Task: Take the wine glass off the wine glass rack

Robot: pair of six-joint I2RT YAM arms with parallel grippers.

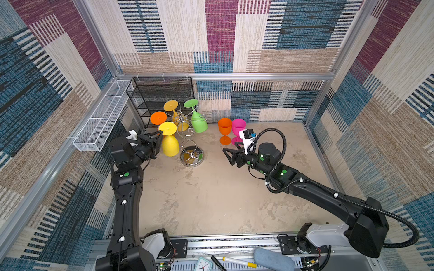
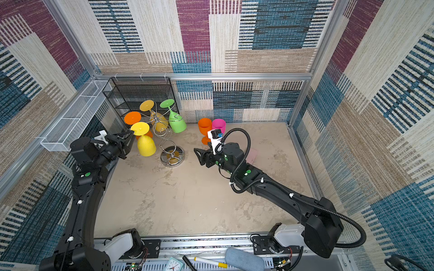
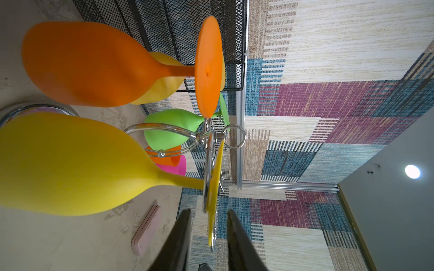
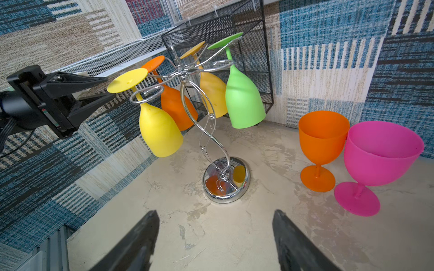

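Note:
A chrome rack (image 1: 192, 160) holds upside-down glasses: yellow (image 1: 170, 144) at the front left, orange (image 1: 158, 117) behind it, darker yellow (image 1: 171, 105) and green (image 1: 199, 121) at the back. My left gripper is beside the front yellow glass's foot, fingers apart with the foot just beyond their tips. My right gripper stands open right of the rack, nothing between its fingers.
An orange goblet (image 4: 323, 135) and a pink goblet (image 4: 379, 158) stand upright right of the rack. A black mesh shelf (image 1: 153, 85) hangs behind; a white wire basket (image 1: 97, 122) runs along the left wall. The front table is clear.

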